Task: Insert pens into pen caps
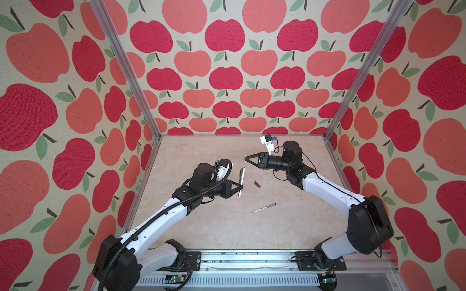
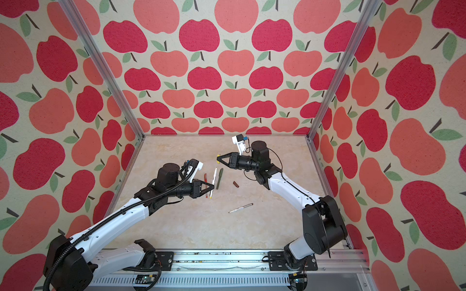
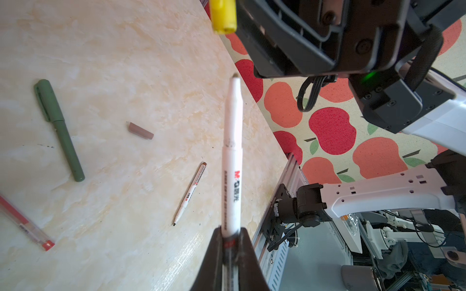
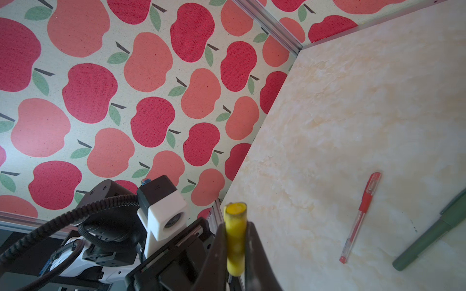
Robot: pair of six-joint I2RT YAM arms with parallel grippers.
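Note:
My left gripper is shut on a white marker pen (image 3: 232, 179), which stands upright with its uncapped tip pointing up. From the right, my right gripper (image 1: 246, 158) reaches in, shut on a small yellow cap (image 4: 236, 245). The left wrist view shows this yellow cap (image 3: 223, 17) above the pen's tip and slightly to its left, with a clear gap between the two. In the top right view the white pen (image 2: 213, 181) is upright below the right gripper (image 2: 218, 158).
On the table lie a second white pen (image 3: 189, 193), a loose brown cap (image 3: 140, 130), a dark green pen (image 3: 60, 130) and a red pen (image 4: 360, 217). The front of the table is mostly bare.

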